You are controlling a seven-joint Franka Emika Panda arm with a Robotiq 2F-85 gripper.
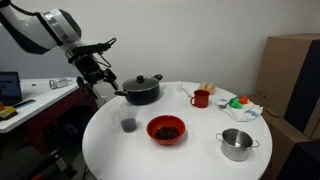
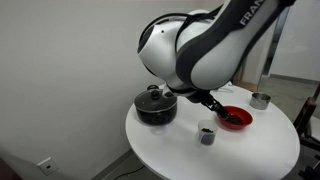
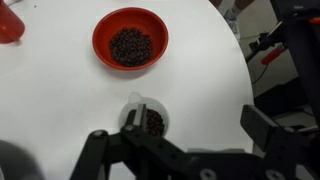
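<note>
My gripper (image 1: 107, 87) is open above the table's left edge, with nothing seen between its fingers. A clear container (image 1: 128, 121) with dark beans in its bottom stands on the white table, to the right of and lower than the gripper. In the wrist view the container (image 3: 146, 119) is partly covered by the gripper's dark body. A red bowl (image 1: 166, 130) holding dark beans rests to the container's right; in the wrist view the bowl (image 3: 130, 38) is at the top.
A black lidded pot (image 1: 142, 90) stands behind the container. Farther right are a red mug (image 1: 201, 98), colourful items on a white cloth (image 1: 240, 104) and a steel pot (image 1: 236, 145). The table's front (image 1: 170, 165) is bare.
</note>
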